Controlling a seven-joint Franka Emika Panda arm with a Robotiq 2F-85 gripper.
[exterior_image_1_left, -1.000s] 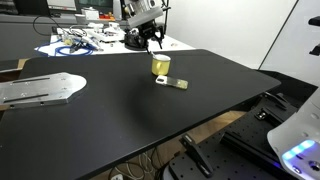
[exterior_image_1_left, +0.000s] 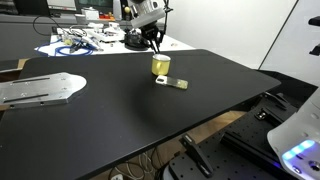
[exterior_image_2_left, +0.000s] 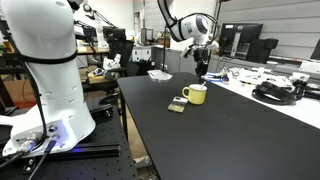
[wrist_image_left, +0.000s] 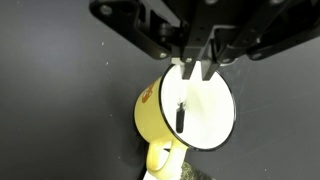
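Observation:
A yellow mug (exterior_image_1_left: 160, 66) with a white inside and a dark rim stands upright on the dark table. In the wrist view, the mug (wrist_image_left: 150, 122) has its handle toward the bottom of the picture. Inside it shows a slim white item with a black end (wrist_image_left: 180, 118), perhaps a marker. My gripper is right over the mug's opening, its fingers close together with a narrow gap. The slim item's upper part runs up by one finger; whether the fingers touch it is unclear. In exterior view 2, the gripper (exterior_image_2_left: 201, 80) reaches down to the mug (exterior_image_2_left: 196, 95).
A small flat yellowish piece (exterior_image_2_left: 178, 104) lies on the table close beside the mug. A silver-grey flat metal plate (exterior_image_1_left: 42, 89) rests on the table at the left in exterior view 1. Most of the table (exterior_image_1_left: 120, 125) is bare.
Over the last second my gripper has come down from above the mug to its opening. The mug and the flat piece have stayed in place.

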